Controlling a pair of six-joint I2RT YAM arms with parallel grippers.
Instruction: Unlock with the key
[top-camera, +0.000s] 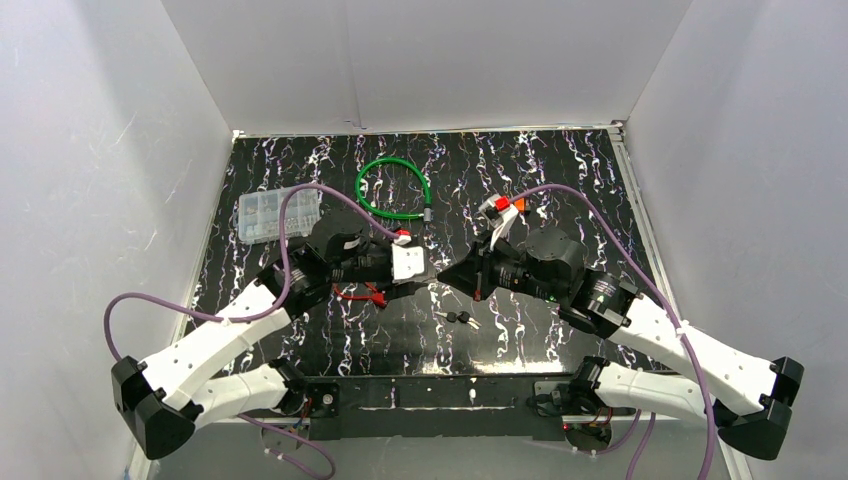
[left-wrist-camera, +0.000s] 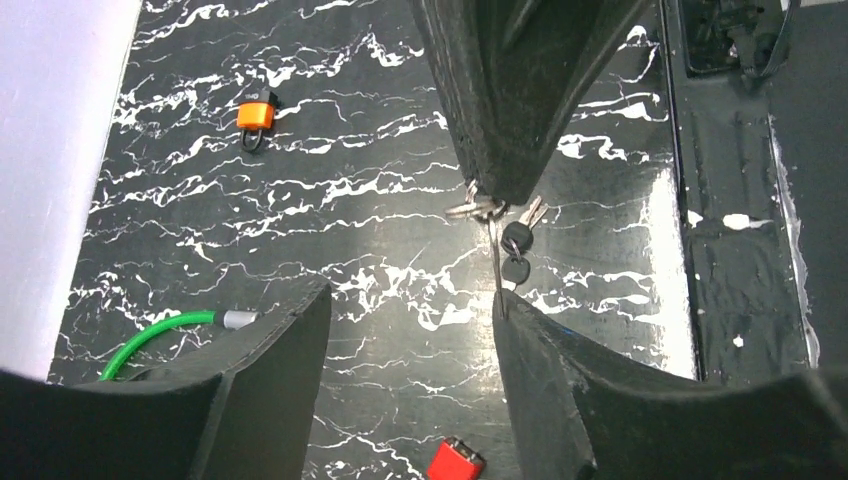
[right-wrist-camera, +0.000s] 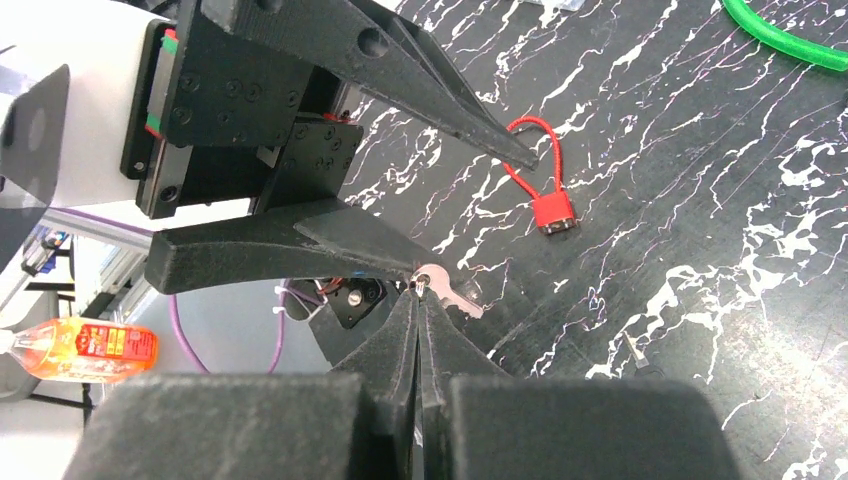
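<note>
My right gripper is shut on a small silver key (right-wrist-camera: 460, 300) on a ring. In the left wrist view the key (left-wrist-camera: 495, 260) hangs edge-on below the right fingertips. Its end is close to one left finger (left-wrist-camera: 540, 350); contact is unclear. My left gripper stands open, its other finger (left-wrist-camera: 290, 340) well away from the key. Both grippers meet over mid-table in the top view, where the key is too small to make out. A red padlock (right-wrist-camera: 553, 210) with a red cable shackle lies on the table beneath the left gripper.
Other keys (top-camera: 458, 317) lie on the dark marbled table below the grippers. An orange padlock (top-camera: 520, 204) is farther back at the right. A green cable lock (top-camera: 428, 190) and a clear compartment box (top-camera: 262, 215) occupy the back left.
</note>
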